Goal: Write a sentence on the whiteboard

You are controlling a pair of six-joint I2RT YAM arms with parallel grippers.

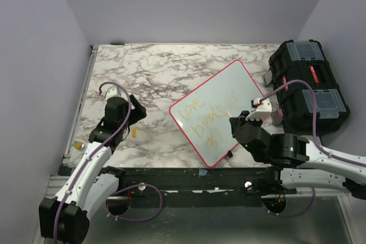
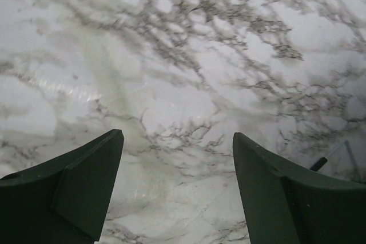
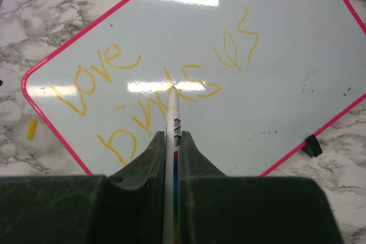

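The whiteboard (image 1: pixel 229 78), edged in pink, lies turned at an angle on the marble table. Orange-yellow handwriting (image 3: pixel 91 78) on it reads "Love", "birds is" and, in the top view, what looks like "all" below. My right gripper is shut on a white marker (image 3: pixel 172 107), whose tip points toward the board over the lettering; whether it touches cannot be told. At the left of the table, off the board, my left gripper (image 1: pixel 137 110) hangs with its fingers (image 2: pixel 91 170) apart and only bare marble between them.
A yellow cap (image 1: pixel 134 132) lies on the marble near the left gripper. A small black block (image 3: pixel 311 146) sits at the board's edge. Toolboxes (image 1: pixel 309 84) fill the right side. A small shiny item (image 1: pixel 78 145) rests at the far left. The table's back left is clear.
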